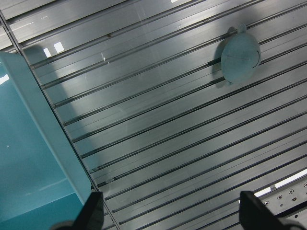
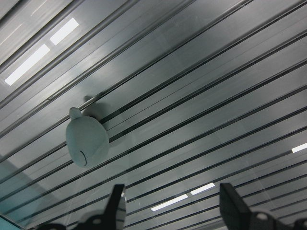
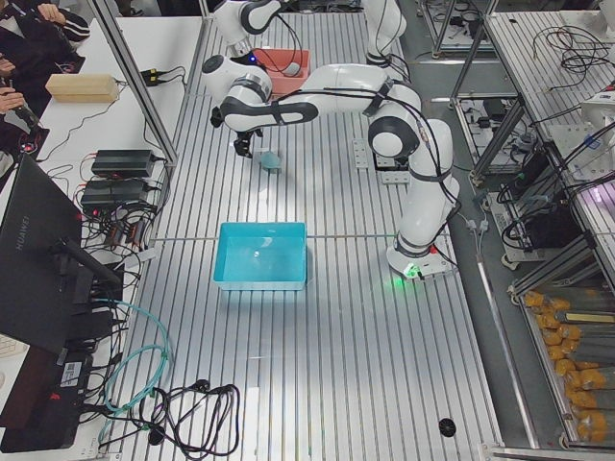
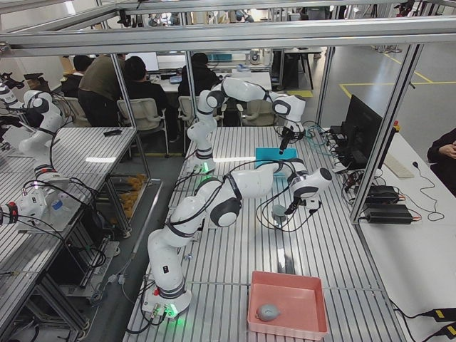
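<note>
A pale teal plush toy (image 3: pixel 270 161) lies on the slatted table, also in the left wrist view (image 1: pixel 240 56) and the right wrist view (image 2: pixel 87 140). The blue bin (image 3: pixel 259 257) stands beside it. My left gripper hangs over the table with its fingers apart, the bin at its left and the toy above right. My right gripper is also open, nothing between its fingers, the toy ahead of it to the left.
A pink bin (image 4: pixel 288 305) holds a grey round toy (image 4: pixel 268 311) at the other end of the table. Cable coils lie by the monitor (image 3: pixel 38 250). Much of the table is bare.
</note>
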